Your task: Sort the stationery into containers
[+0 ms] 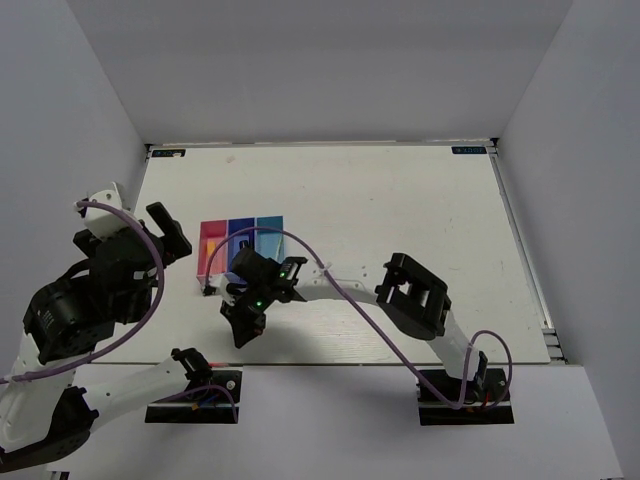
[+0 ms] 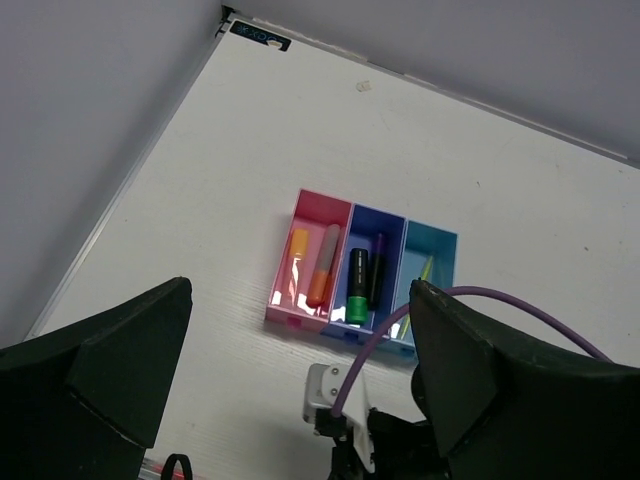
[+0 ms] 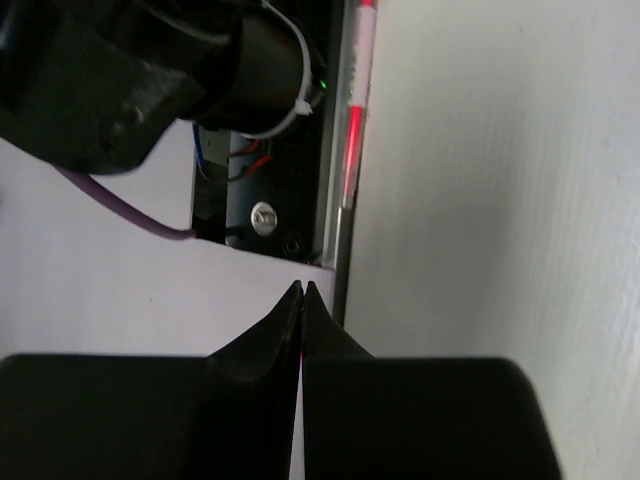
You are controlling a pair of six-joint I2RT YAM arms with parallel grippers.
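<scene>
Pink, blue and light-blue containers stand side by side. The pink container (image 2: 288, 318) holds an orange-and-white item (image 2: 297, 262) and a grey-and-orange marker (image 2: 323, 266). In the blue container (image 2: 397, 243) lie a green-and-black marker (image 2: 357, 286) and a dark pen (image 2: 376, 270). A yellow-green slim item (image 2: 427, 268) leans in the light-blue container (image 2: 446, 250). A red-and-white pen (image 3: 355, 130) lies along the table's front edge. My left gripper hangs open and empty, left of the containers. Pointing down in front of them, my right gripper is shut, with nothing visible between its fingers.
My right arm (image 1: 330, 284) reaches across the table's front, its purple cable (image 1: 345, 292) looping over the containers in the top view. The left arm's black base (image 3: 240, 200) sits beside the pen. The table's middle and right (image 1: 420, 210) are clear.
</scene>
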